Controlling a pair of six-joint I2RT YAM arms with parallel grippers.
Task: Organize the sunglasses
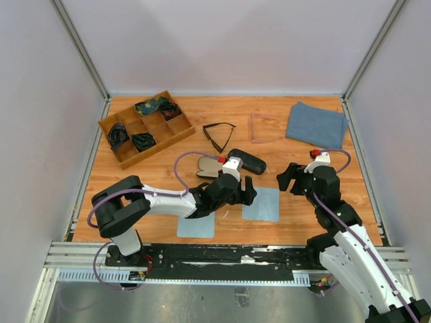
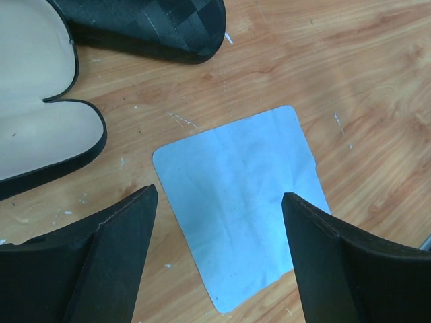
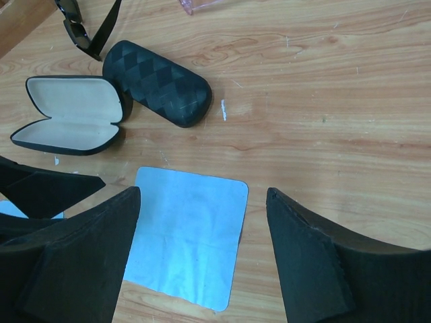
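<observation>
Black sunglasses (image 1: 219, 145) lie at the table's back middle, also at the top left of the right wrist view (image 3: 87, 40). An open case with pale lining (image 3: 71, 134) lies beside a closed dark case (image 1: 246, 161). A pale blue cloth (image 1: 260, 210) lies below them, another (image 1: 195, 227) to its left. My left gripper (image 1: 239, 192) hovers over the cloths below the cases, fingers apart and empty. My right gripper (image 1: 293, 177) is open to the right of the cases, nothing between its fingers.
A wooden organizer (image 1: 163, 133) with dark items stands back left. A folded blue-grey cloth (image 1: 316, 124) and a clear object (image 1: 268, 128) lie back right. Bare wood shows at the right.
</observation>
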